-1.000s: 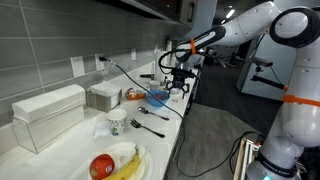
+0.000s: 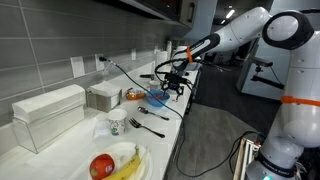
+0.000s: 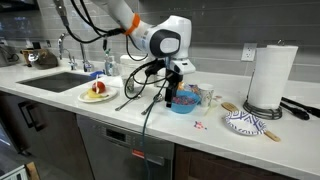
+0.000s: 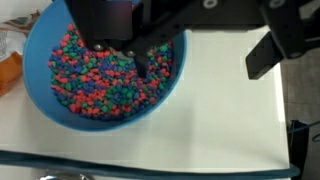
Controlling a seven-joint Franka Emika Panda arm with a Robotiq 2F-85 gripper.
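Observation:
My gripper stands open, its two dark fingers wide apart, with nothing held between them. A blue bowl [image 4: 42, 98] of small red, green and blue pieces [image 4: 105, 85] lies below, mostly under the left finger in the wrist view. The other finger [image 4: 264, 55] is over the bare white counter, beyond the rim. In exterior view 2 the gripper [image 3: 169, 93] is close to the bowl [image 3: 184, 108]; contact cannot be told. From the first exterior view, the gripper [image 2: 173, 84] appears at the far end of the counter, beside the bowl [image 2: 156, 100].
A plate [image 2: 140, 160] with an apple and banana sits at the near end. A white cup [image 2: 118, 123] and metal utensils [image 2: 147, 130] occupy the middle. A paper towel roll [image 3: 274, 78] and patterned plate [image 3: 245, 122] stand right of the bowl.
In exterior view 1, my gripper has shifted slightly left, toward the bowl, and its tilt has changed a little. The counter items stay where they were.

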